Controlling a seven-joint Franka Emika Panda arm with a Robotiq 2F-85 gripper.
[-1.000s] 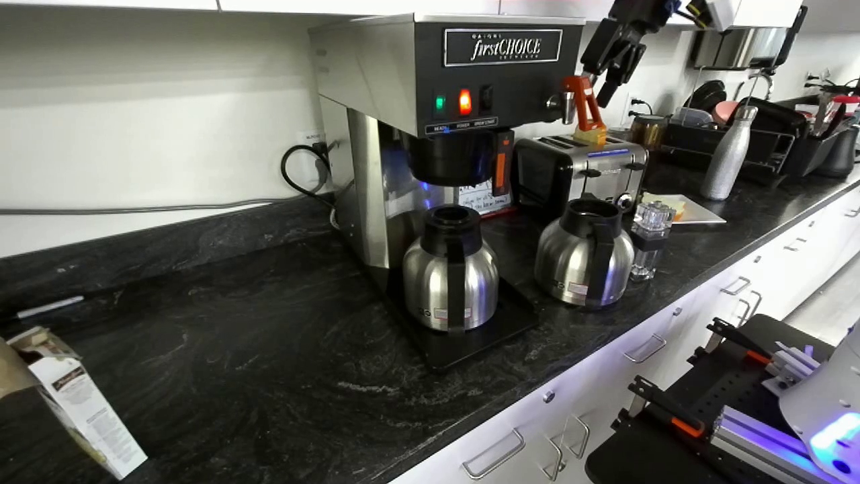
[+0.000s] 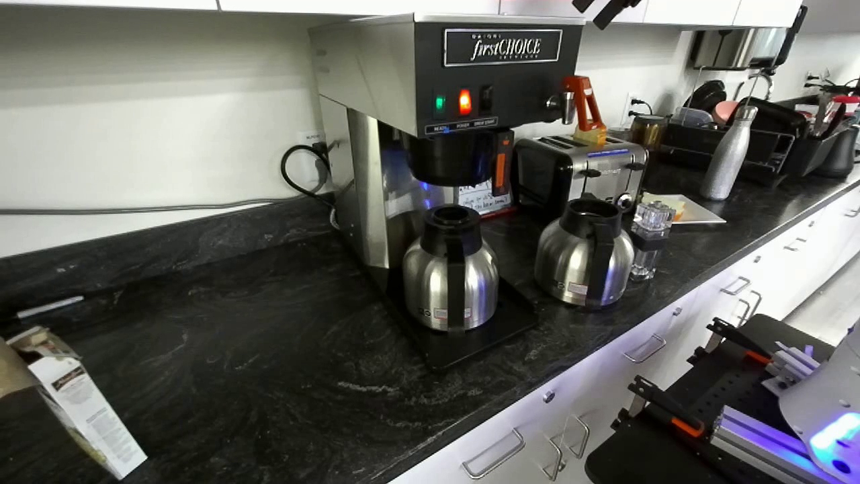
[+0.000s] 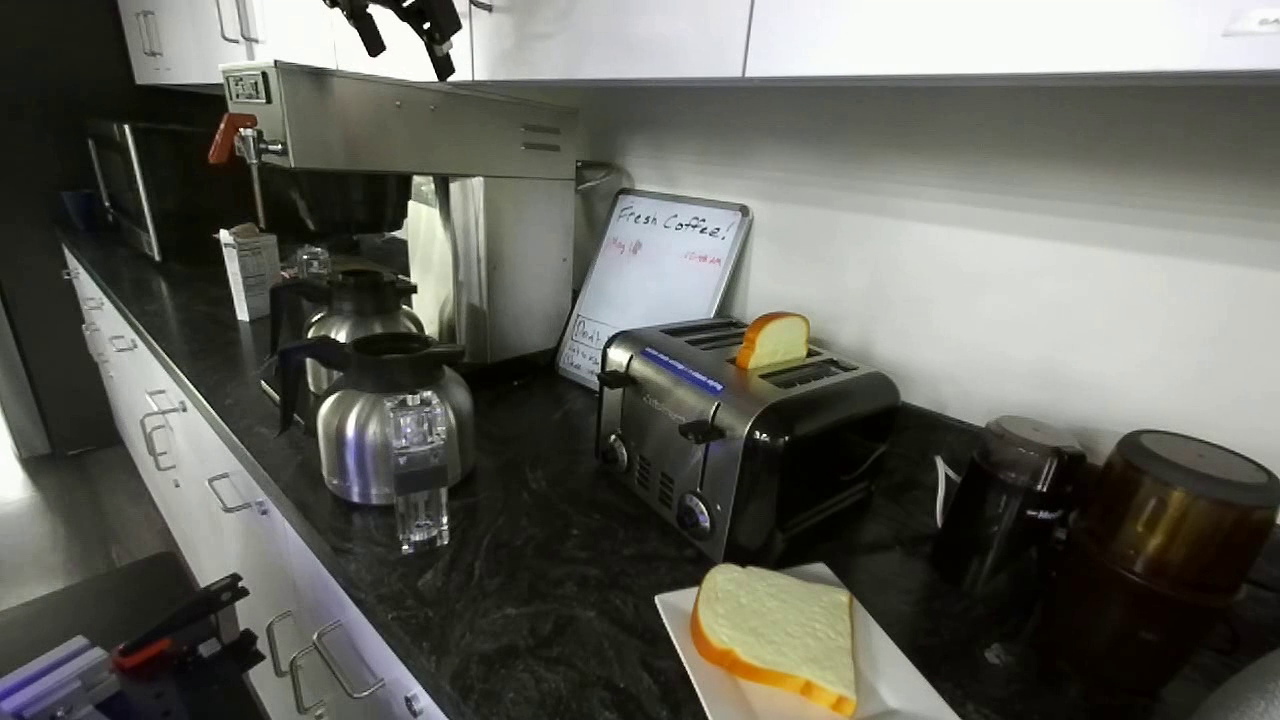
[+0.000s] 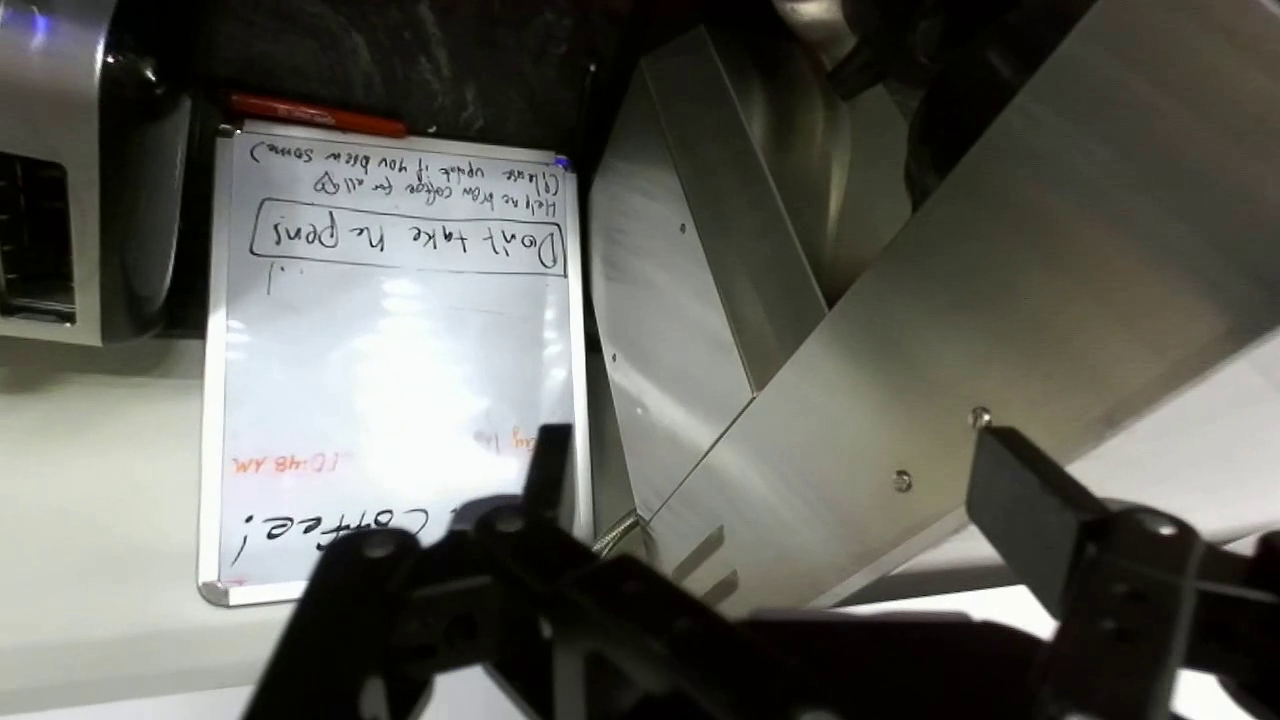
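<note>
Near the upper cabinets, my gripper (image 3: 408, 54) hangs open above the coffee maker (image 3: 420, 120), with nothing between its fingers. In the wrist view the gripper has its fingers wide apart, over the steel side of the coffee maker (image 4: 960, 312) and close to the whiteboard (image 4: 384, 348). Only the tips show at the top edge of the first exterior view. A bread slice (image 3: 774, 341) stands upright in one slot of the toaster (image 3: 672, 414). Another slice (image 3: 780, 630) lies flat on a white plate (image 3: 897, 648).
One steel carafe (image 2: 451, 282) sits on the coffee maker's base; another carafe (image 2: 556, 258) stands beside it, next to a clear grinder (image 2: 649, 242). A carton (image 2: 89, 411) stands upright on the left. Bare counter (image 2: 266, 339) spreads between carton and machine.
My gripper has risen from beside the red tap handle and toaster until only its tips show at the top edge of the first exterior view. The counter objects have stayed put.
</note>
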